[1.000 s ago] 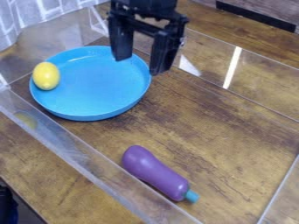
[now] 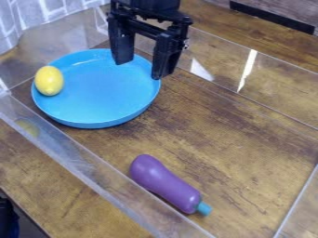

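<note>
My black gripper (image 2: 144,54) hangs at the top centre of the camera view, over the back part of a round blue plate (image 2: 99,98). Its two dark fingers stand apart, open, with nothing visible between them. A yellow egg-shaped object (image 2: 48,80) lies on the left side of the plate. A purple eggplant-like object (image 2: 165,182) with a teal end lies on the wooden surface at the lower centre, in front of the plate.
The wooden table (image 2: 243,130) is clear on the right. Transparent edges, like tray walls, run diagonally along the lower left and at the far right. A pale wall stands at the back left.
Since one second ago my gripper has shifted slightly to the left. The plate and both objects have not moved.
</note>
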